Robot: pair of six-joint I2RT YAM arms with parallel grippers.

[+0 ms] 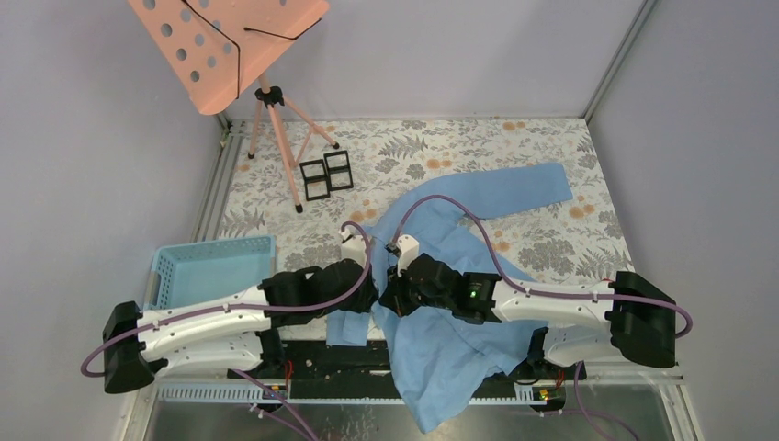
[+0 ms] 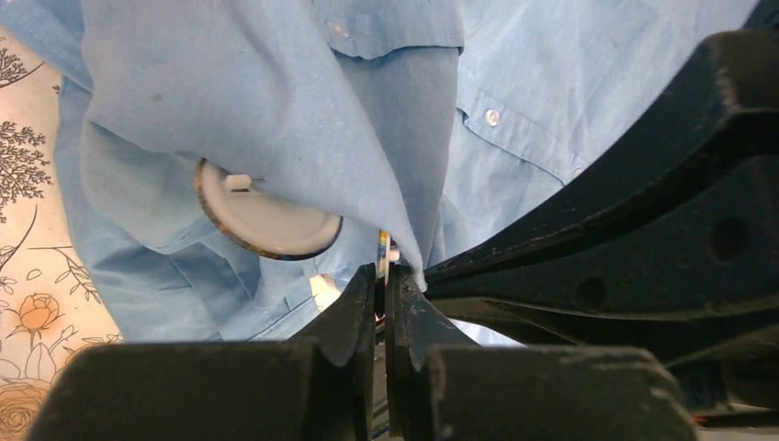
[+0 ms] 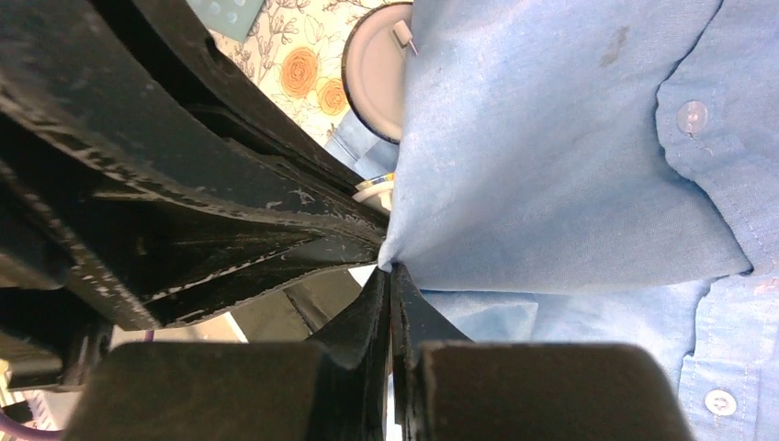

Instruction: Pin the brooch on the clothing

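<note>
Light blue clothing (image 1: pixel 459 344) lies spread over the table's front and middle, with a raised fold (image 2: pixel 276 119) between the grippers. My left gripper is shut on a brooch (image 2: pixel 384 246) seen edge-on, its white back and gilt rim close against the fold. Another round brooch (image 2: pixel 271 219), white-backed with a dark gilt rim, stands partly behind the cloth; a small catch and a thin pin show on it. My right gripper is shut on the fold's lower corner, right beside the left fingers (image 3: pixel 303 207). Whether the held brooch's pin passes through the cloth is hidden.
A pale blue basket (image 1: pixel 213 241) stands at the left. Black frames (image 1: pixel 327 175) lie beside a pink tripod stand (image 1: pixel 277 138) at the back left. Patterned table surface (image 1: pixel 367 147) is visible at the back. Both arms meet closely, leaving little room between them.
</note>
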